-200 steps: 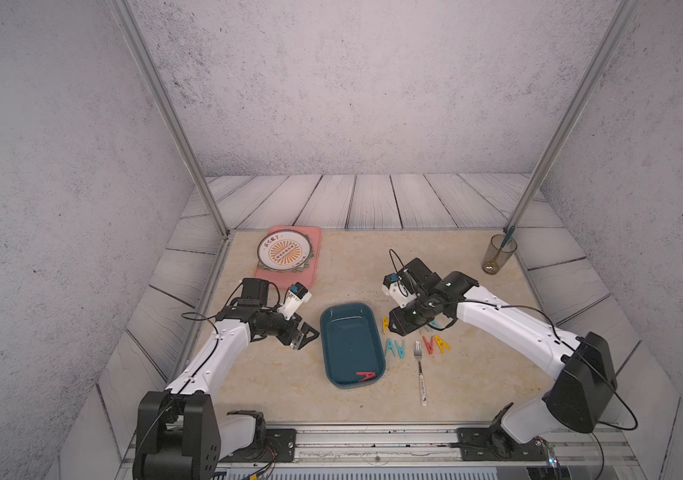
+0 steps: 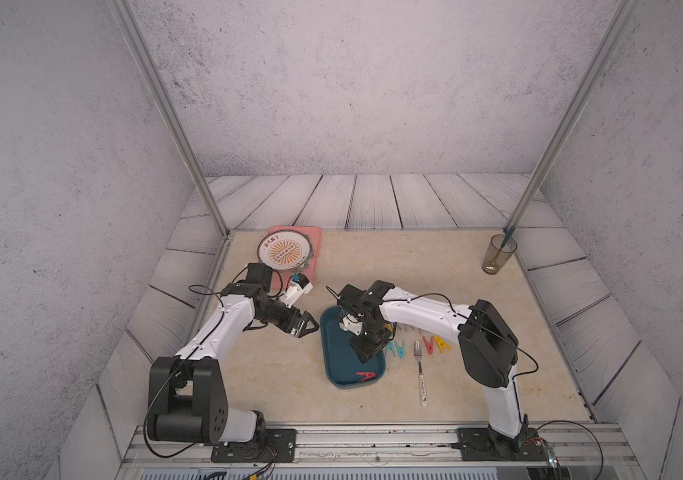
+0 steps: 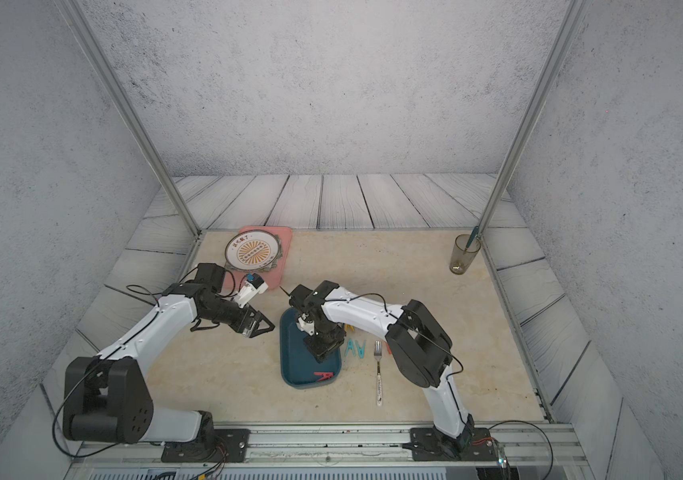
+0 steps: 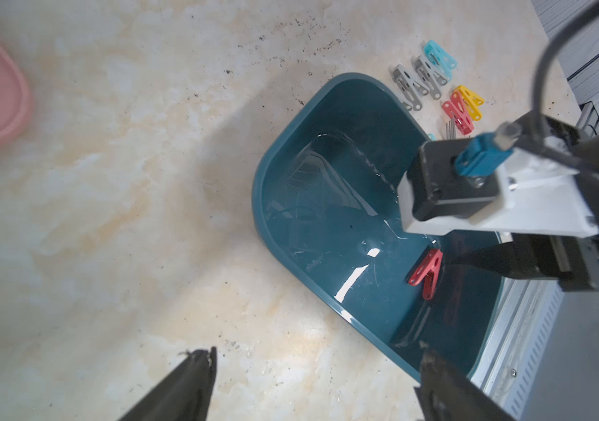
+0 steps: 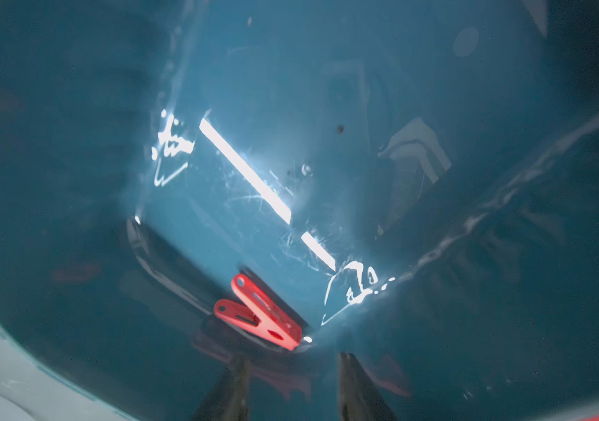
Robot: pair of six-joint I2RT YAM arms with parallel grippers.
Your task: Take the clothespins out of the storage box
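A single red clothespin (image 5: 261, 315) lies on the floor of the dark blue storage box (image 2: 327, 352), close to its front end. My right gripper is over the box, its fingers apart, with the clothespin just ahead of its fingertips and nothing between them. In the top left view the right arm covers part of the box. To the left of the box my left gripper stands open above bare table, its fingers (image 4: 197, 386) wide apart and empty.
Outside the box on its right lie several clothespins, including turquoise ones (image 3: 355, 348), and a fork (image 3: 378, 376). A plate (image 2: 284, 249) rests on a pink board (image 2: 315, 240) at the back left. A glass (image 2: 498, 254) stands back right. Free table lies at the back middle.
My right arm has swung left from above the loose clothespins to over the storage box. The left arm has shifted slightly. The red clothespin has stayed in place.
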